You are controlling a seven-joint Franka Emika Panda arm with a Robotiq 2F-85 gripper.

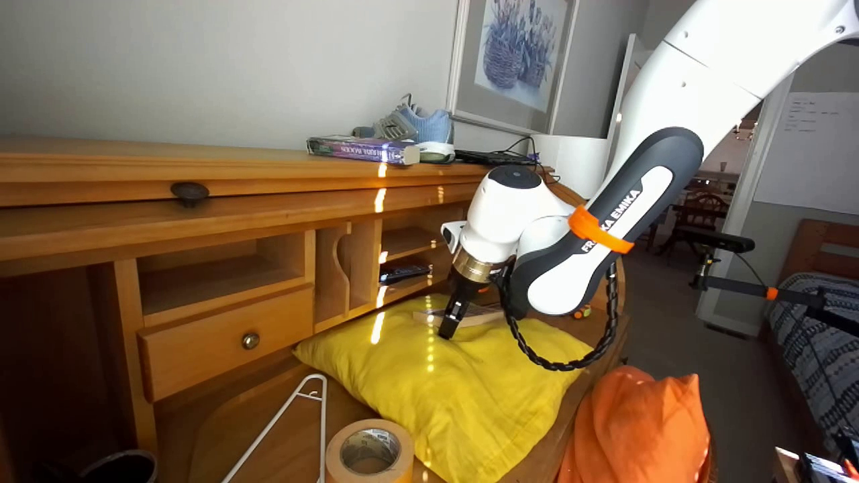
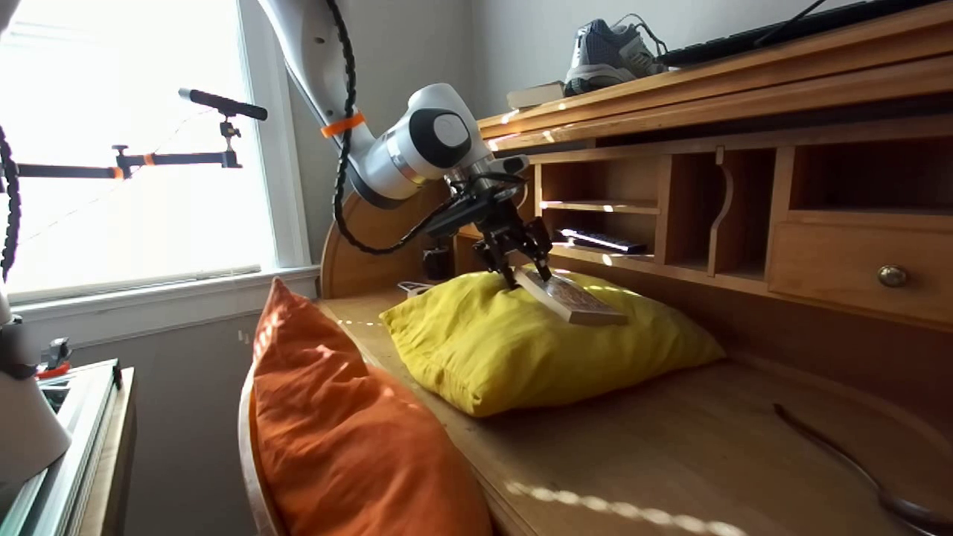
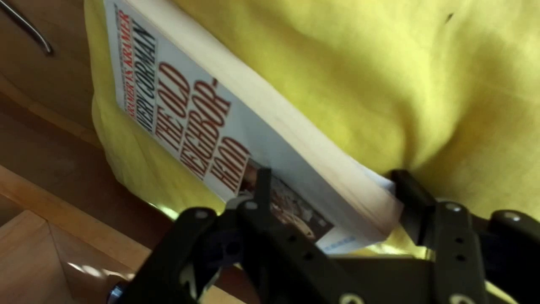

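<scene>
A paperback book titled "The Old Neighborhood" lies on a yellow pillow on the desk. Around its near end stands my gripper, fingers apart: one finger reaches over the cover side, the other finger is beside the page edge and close to the pillow. In exterior view 2 the book slopes away from my gripper, its near end between the fingers. Exterior view 1 has my gripper low over the pillow, partly hiding the book. Whether both fingers touch it is unclear.
Behind the pillow rise the desk's cubbies, one with a dark remote. Tape and a white hanger lie in front. An orange pillow stands at the desk's edge. A shoe sits on the top shelf.
</scene>
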